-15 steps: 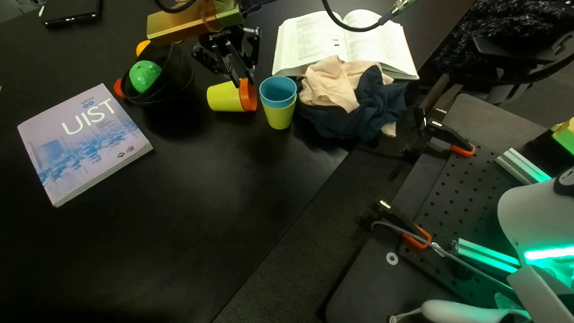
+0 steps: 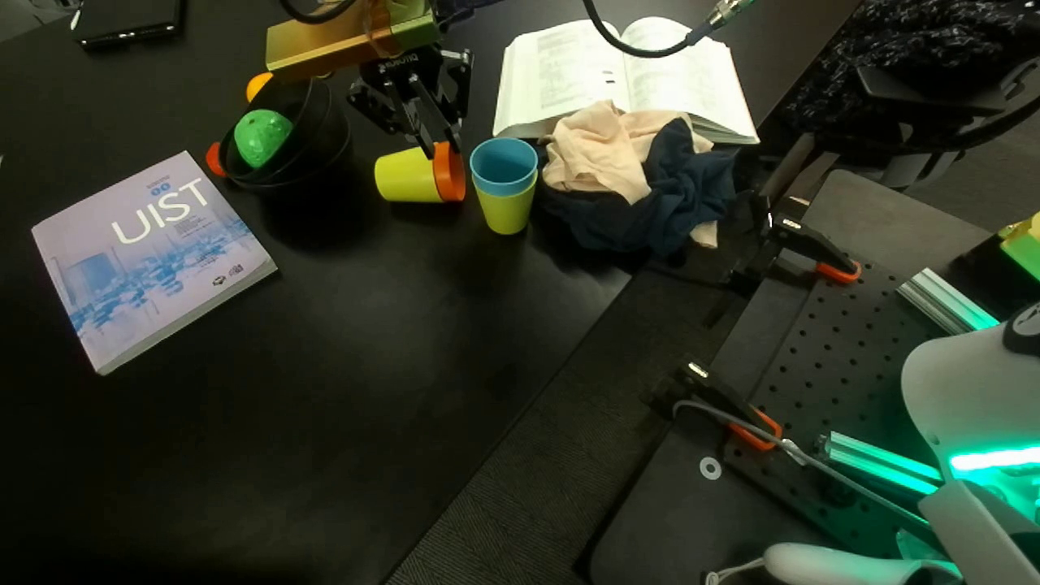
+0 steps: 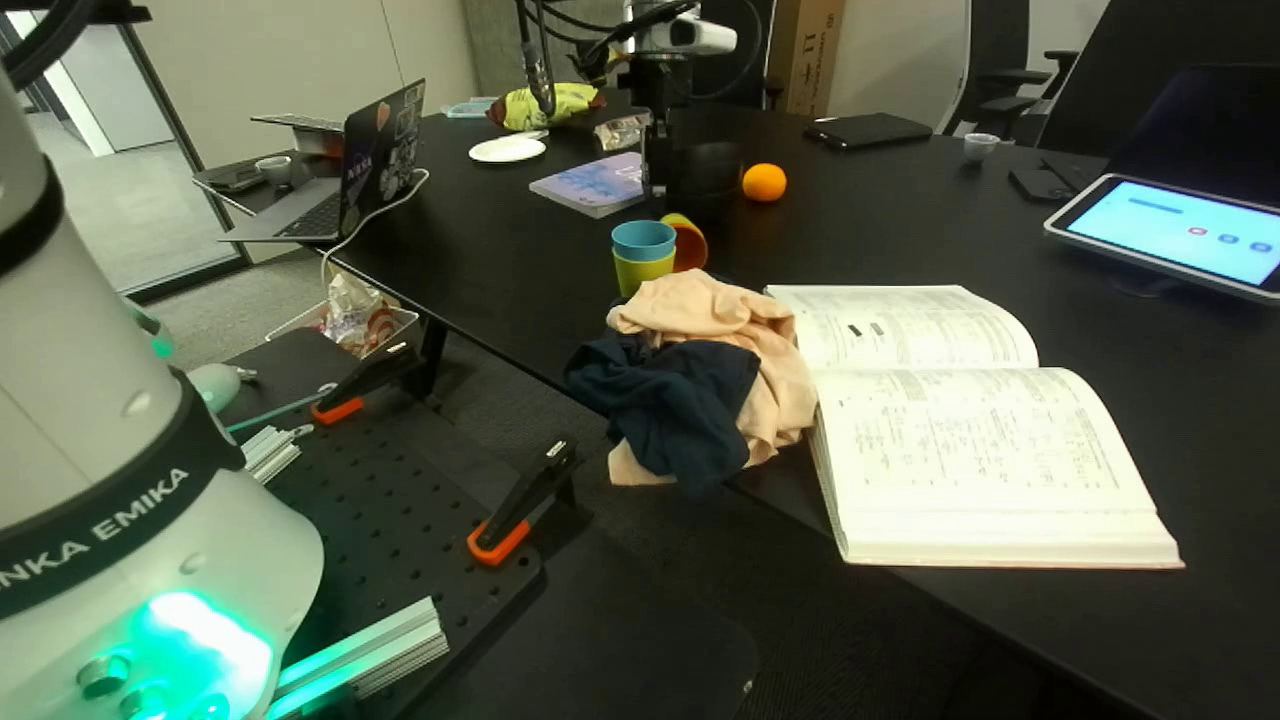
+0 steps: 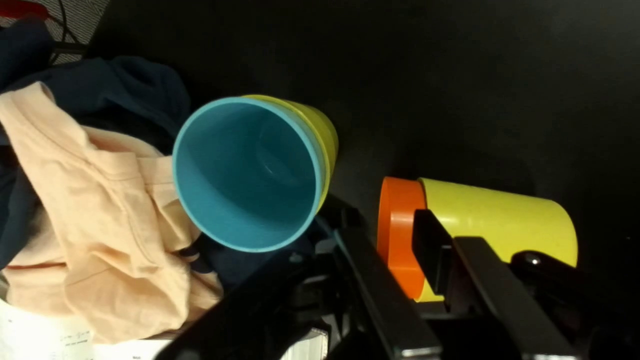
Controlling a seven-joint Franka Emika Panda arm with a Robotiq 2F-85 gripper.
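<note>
A blue cup (image 4: 252, 174) is nested in a yellow-green cup (image 2: 504, 210), both upright. Beside them, an orange cup (image 4: 399, 237) sits inside a yellow cup (image 4: 498, 219), this pair lying on its side with the mouth toward the upright stack. My gripper (image 2: 443, 148) points down at the orange rim, its fingers open. In the wrist view the orange rim shows between the fingers; whether they touch it I cannot tell. Exterior view 2 largely hides the lying pair behind the upright stack.
Crumpled peach and navy cloth (image 2: 604, 156) lies right against the upright stack, before an open book (image 2: 565, 78). Black bowls (image 2: 312, 146) holding a green ball (image 2: 261, 136) stand on the other side. A UIST book (image 2: 156, 253) lies farther left. The table's front area is bare.
</note>
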